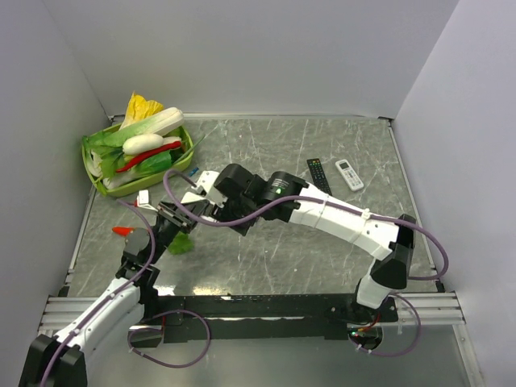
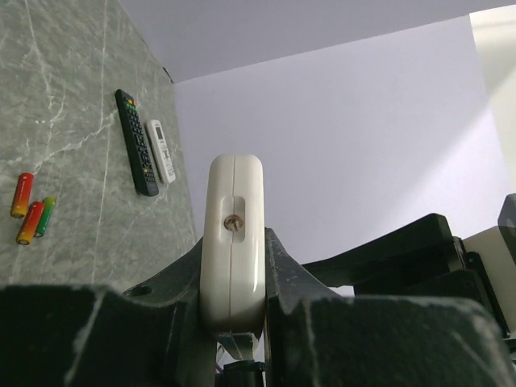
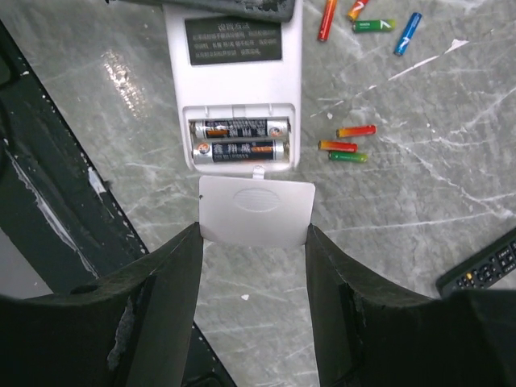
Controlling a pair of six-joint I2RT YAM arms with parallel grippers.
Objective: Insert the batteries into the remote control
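Note:
My left gripper (image 1: 176,214) is shut on a white remote, seen edge-on (image 2: 231,242) in the left wrist view. In the right wrist view its battery bay faces up with two batteries (image 3: 239,151) lying in it. My right gripper is at the bay's end, a white cover (image 3: 255,211) between its fingertips; whether they grip it firmly is unclear. In the top view the right arm hides most of the remote. Loose coloured batteries (image 2: 30,222) lie on the table.
A green basket of vegetables (image 1: 113,185) stands at the back left. A black remote (image 1: 318,175) and a white remote (image 1: 349,174) lie at the right rear. Loose peppers and greens (image 1: 179,245) lie near the left arm. The table's front right is clear below the arm.

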